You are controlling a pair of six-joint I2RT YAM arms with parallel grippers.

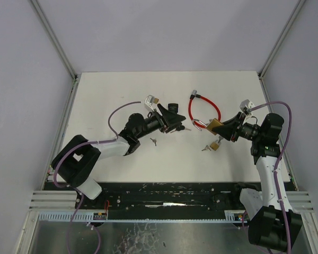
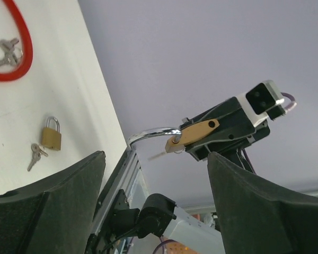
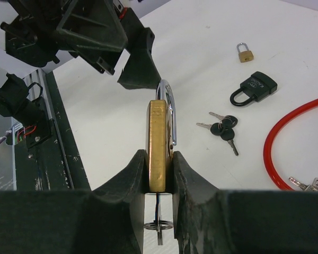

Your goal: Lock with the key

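Note:
A brass padlock point(image 3: 157, 145) is clamped between the fingers of my right gripper point(image 1: 222, 127). Its long silver shackle point(image 2: 153, 133) points toward the left arm and appears swung out from the body point(image 2: 197, 132). Below the body, in the right wrist view, a silver key with a ring point(image 3: 159, 225) shows between the fingers; whether it sits in the keyhole, I cannot tell. My left gripper point(image 1: 175, 119) is open and empty, left of the shackle. In the left wrist view the padlock lies beyond the gap between its fingers.
A small brass padlock point(image 2: 51, 138) and keys point(image 2: 36, 155) lie on the table below the right gripper. Behind it lies a red cable lock point(image 1: 218, 109). Left of that are a black padlock point(image 3: 257, 86) and black-headed keys point(image 3: 226, 127). Free table extends at the left.

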